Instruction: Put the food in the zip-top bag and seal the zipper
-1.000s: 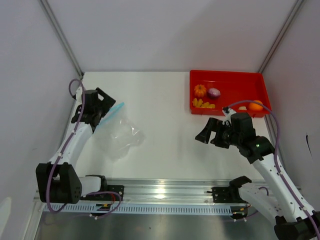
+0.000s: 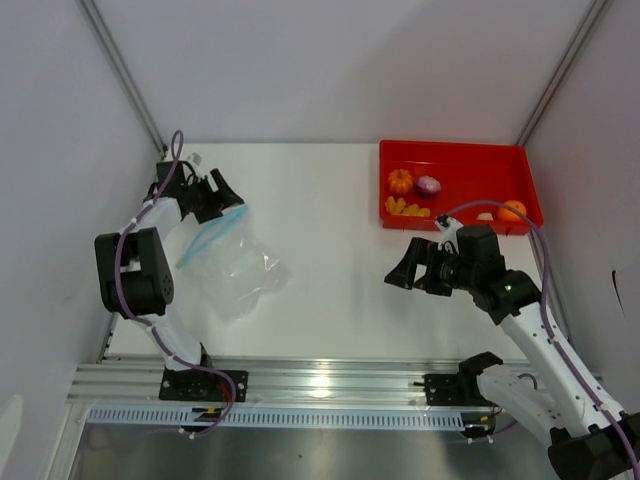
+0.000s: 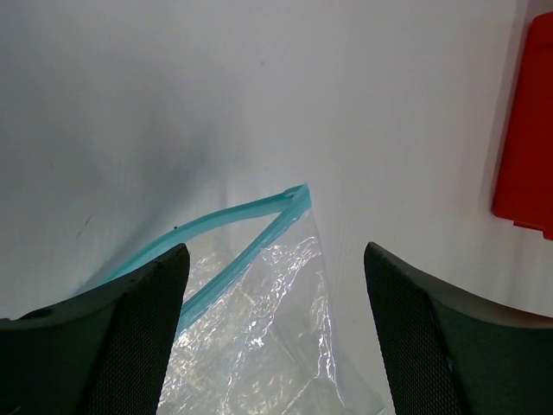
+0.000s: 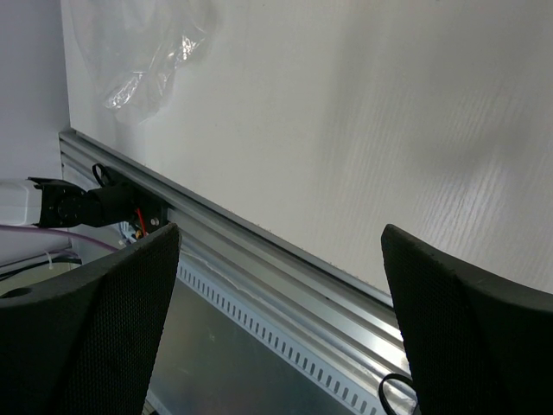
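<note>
A clear zip bag (image 2: pixel 235 275) with a blue zipper strip lies flat on the table's left side. My left gripper (image 2: pixel 220 195) hovers at its upper end; in the left wrist view the zipper (image 3: pixel 296 203) runs between its open fingers, apparently not gripped. My right gripper (image 2: pixel 415 262) stands open over the right of the table, empty. The food sits in the red bin (image 2: pixel 460 152): a pumpkin (image 2: pixel 400 182), a purple onion (image 2: pixel 427 186), bananas (image 2: pixel 407 209), an orange (image 2: pixel 515 210) and a pale piece partly hidden.
The white table (image 2: pixel 330 300) is clear in the middle. A metal rail (image 2: pixel 320 370) runs along the front edge, and walls enclose the back and sides.
My left arm has reached farther back and right, its gripper now angled down at the bag's zipper end. The right arm has shifted very slightly; bag and food look unchanged.
</note>
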